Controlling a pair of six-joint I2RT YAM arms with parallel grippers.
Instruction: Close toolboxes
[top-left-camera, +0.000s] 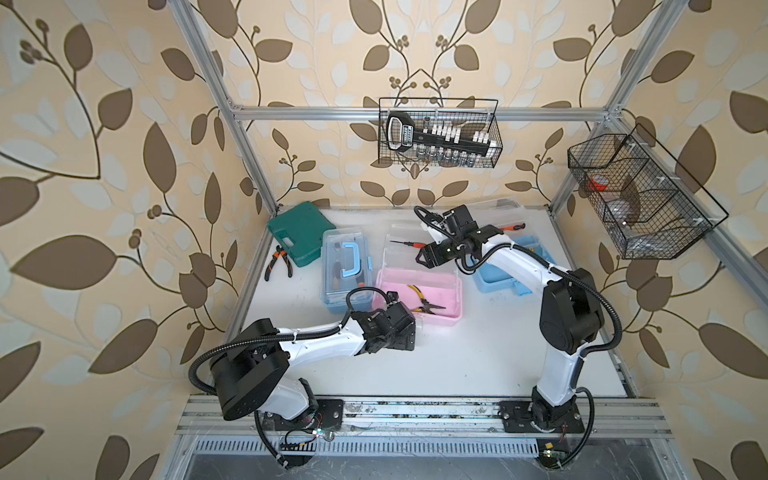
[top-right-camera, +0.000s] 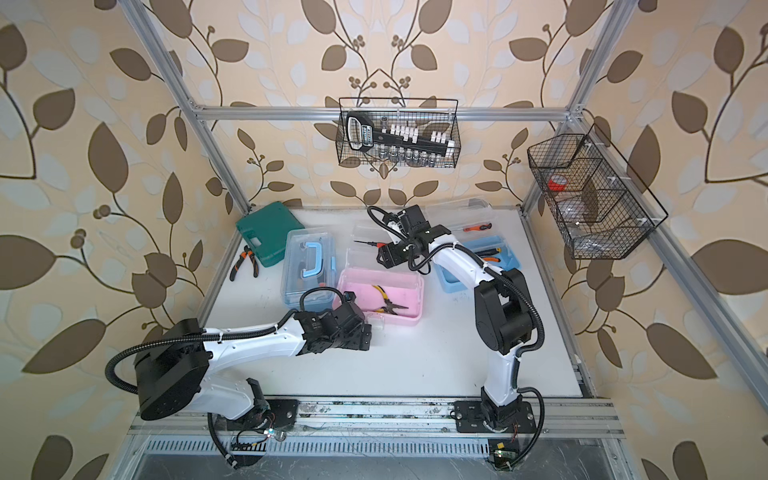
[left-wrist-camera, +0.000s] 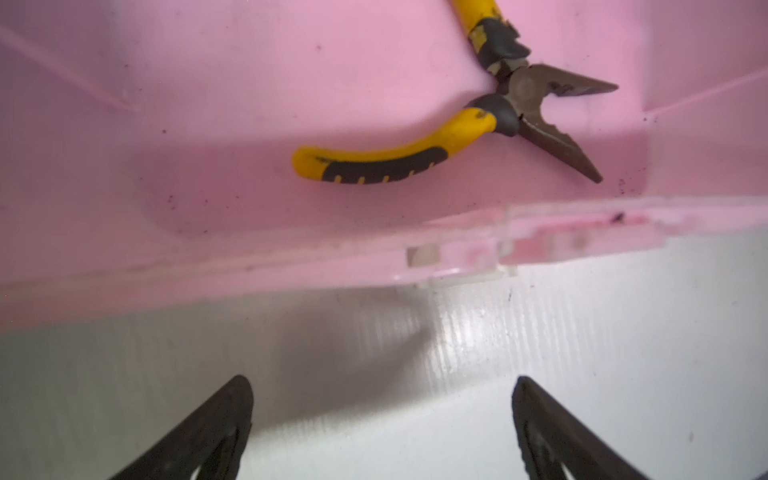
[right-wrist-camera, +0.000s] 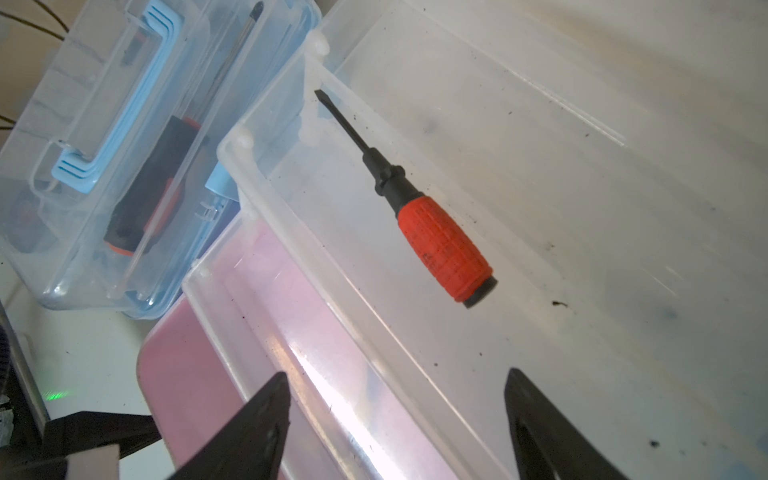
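Observation:
The pink toolbox (top-left-camera: 432, 284) stands open at the centre, yellow-handled pliers (left-wrist-camera: 384, 164) inside, its clear lid tipped back with a red screwdriver (right-wrist-camera: 440, 248) in it. My left gripper is open just in front of the pink front wall and latch, nothing between its fingers. My right gripper hovers over the clear lid, fingers apart and empty. Left of the pink box lies a closed clear toolbox with blue handle (top-left-camera: 340, 284). At right a blue toolbox (top-left-camera: 492, 276) stands open behind the right arm.
A green case (top-left-camera: 296, 228) and orange-handled pliers (top-left-camera: 270, 268) lie at the back left. Wire baskets (top-left-camera: 440, 132) hang on the walls. The front of the table (top-left-camera: 472, 360) is clear.

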